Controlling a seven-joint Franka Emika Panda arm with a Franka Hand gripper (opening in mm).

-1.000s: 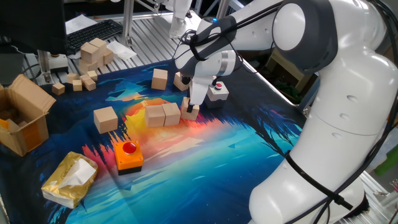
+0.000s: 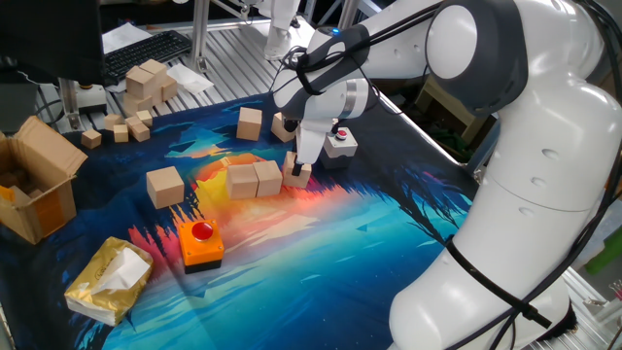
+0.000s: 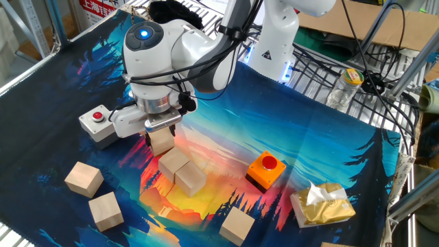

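My gripper [image 3: 160,134] is low over the table, its dark fingertips on either side of a wooden block [image 3: 162,143]. Whether the fingers press on that block or stand slightly off it cannot be made out. The block [image 2: 296,176] rests at table level in exterior view 1, partly covered by the gripper's white hand. Right beside it, two more wooden blocks, one [image 3: 173,163] nearer and one [image 3: 191,180] farther from the gripper, sit against each other in a row. A small gap may separate this pair from the block at the gripper.
Single blocks lie apart, one [image 2: 165,188] left and two [image 2: 249,123] behind. An orange box with a red button [image 2: 201,245], a tissue pack [image 2: 110,280], a grey button box [image 2: 338,149] and a cardboard box [image 2: 44,185] stand around. The front right of the cloth is clear.
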